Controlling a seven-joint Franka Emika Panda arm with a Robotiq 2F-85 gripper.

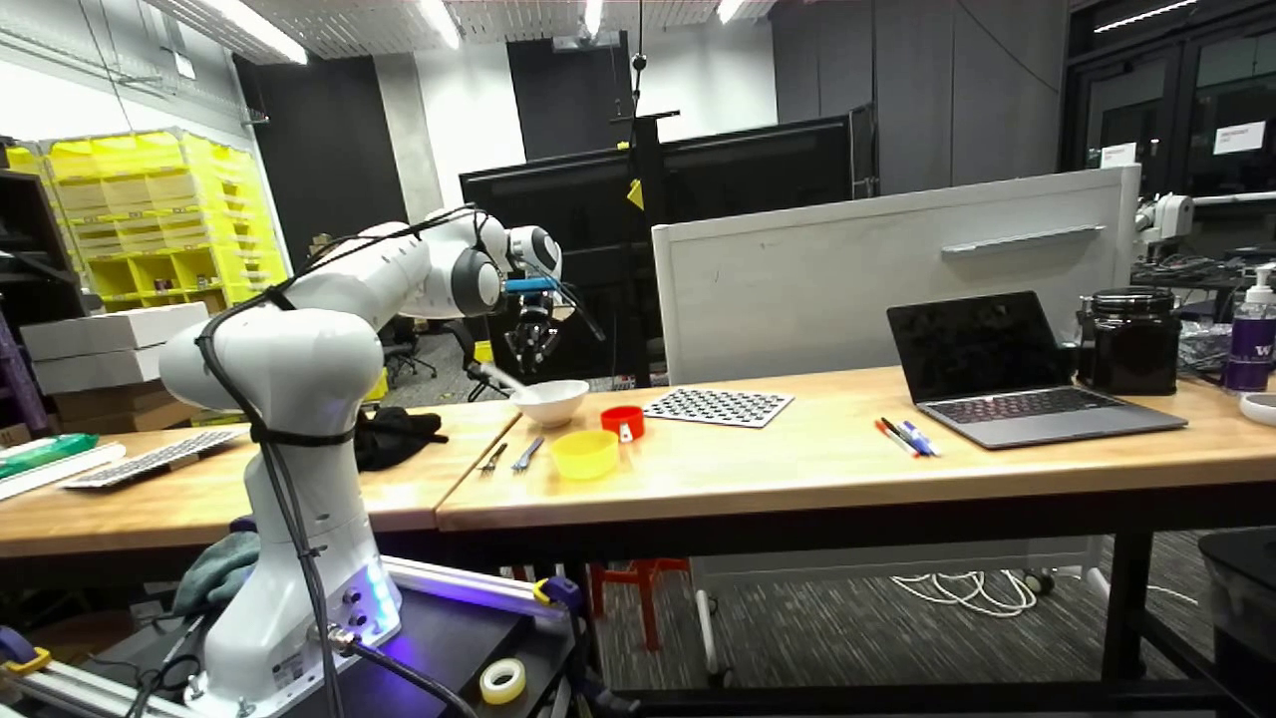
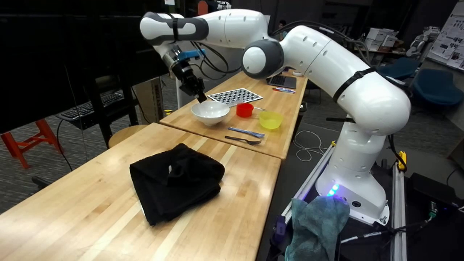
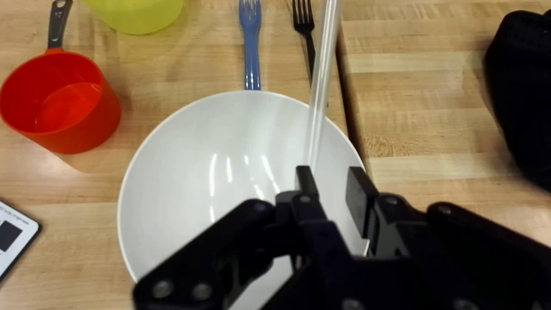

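A white bowl (image 3: 206, 191) sits near the table's back edge, close to the seam between two tabletops. A pale translucent rod (image 3: 323, 77) rests with its lower end in the bowl and its other end sticking out past the rim; exterior view 1 also shows this rod (image 1: 502, 378) leaning there. Directly above the bowl is my gripper, its fingers apart and the gap between them empty. In the wrist view one fingertip (image 3: 305, 181) covers the rod's lower end. From the side, the gripper (image 2: 201, 96) hangs just over the bowl's back rim.
Beside the bowl stand a red measuring cup (image 3: 62, 103) and a yellow bowl (image 2: 270, 120). A blue fork (image 3: 251, 46) and a black fork (image 3: 304, 23) lie in front. Nearby are a checkered board (image 1: 718, 407) and a black cloth (image 2: 174, 178). Bare tabletop extends toward the laptop (image 1: 1017, 383).
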